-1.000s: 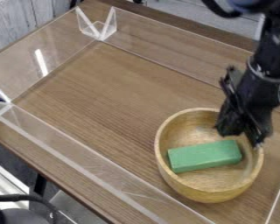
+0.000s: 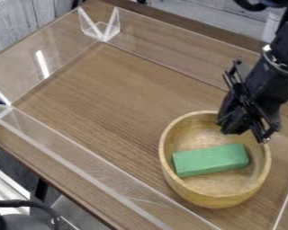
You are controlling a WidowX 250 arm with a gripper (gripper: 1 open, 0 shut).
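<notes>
A round tan bowl [image 2: 230,193] sits on the wooden table at the lower right, holding a green rectangular block [image 2: 209,160] lying inside it. My black gripper [image 2: 245,121] is over the back rim of the bowl, angled down from the upper right, its tips near the rim above and behind the block. Nothing shows held between its fingers; it appears shut, though the dark parts are hard to separate.
The wooden tabletop [image 2: 98,81] is mostly clear left of the bowl. Clear plastic pieces sit at the back left and along the left edge. A black object [image 2: 17,216] is at the lower left corner.
The gripper has shifted slightly over the last second around the bowl's back rim, looking sharper now. The bowl and block show no visible change.
</notes>
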